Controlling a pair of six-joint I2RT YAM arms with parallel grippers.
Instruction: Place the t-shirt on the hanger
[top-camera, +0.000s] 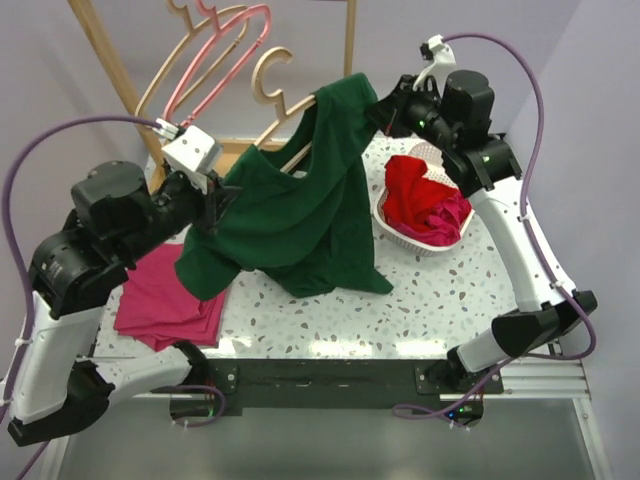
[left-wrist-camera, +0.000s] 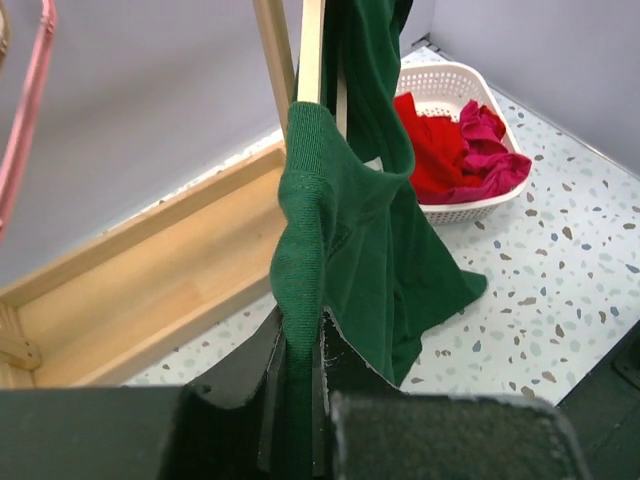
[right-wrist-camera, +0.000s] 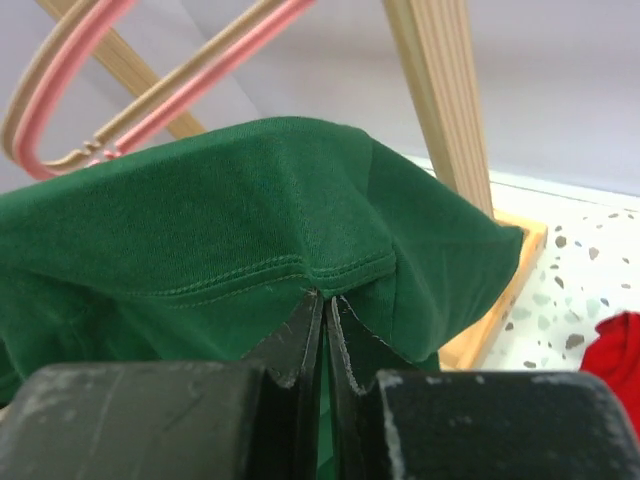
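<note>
A dark green t-shirt (top-camera: 295, 215) hangs in the air between my two grippers. The beige hanger (top-camera: 270, 80) runs inside it, its hook and part of its arms showing at the neck opening. On the left side, my left gripper (top-camera: 222, 200) is shut on the shirt; in the left wrist view the green cloth (left-wrist-camera: 300, 240) passes between its fingers. My right gripper (top-camera: 388, 118) is shut at the shirt's other shoulder. In the right wrist view its fingertips meet at a stitched hem (right-wrist-camera: 345, 270), pinching thin green cloth.
A wooden rack (top-camera: 348, 40) stands at the back, with a pink hanger (top-camera: 215, 45) and beige ones on its left. A white basket (top-camera: 415, 244) with red and pink clothes is at right. Folded pink cloth (top-camera: 165, 295) lies at left.
</note>
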